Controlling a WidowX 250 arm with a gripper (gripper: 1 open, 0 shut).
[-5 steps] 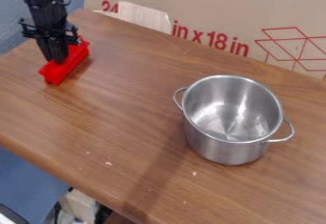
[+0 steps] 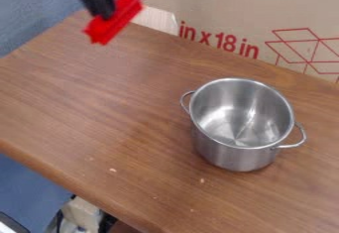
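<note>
My black gripper (image 2: pixel 101 1) is high at the top left of the camera view, blurred, shut on a red block (image 2: pixel 114 22) that hangs tilted above the back left of the table. A steel pot (image 2: pixel 239 150) with two side handles stands on the wooden table (image 2: pixel 119 128) at the right, well apart from the block.
A cardboard panel (image 2: pixel 252 9) with red print stands along the back, with a pale flat piece at its foot behind the block. Blue surface shows beyond the left edge. The middle and front of the table are clear.
The gripper has lifted the red block from the left side of the table, moving it up and to the right. The pot has not moved.
</note>
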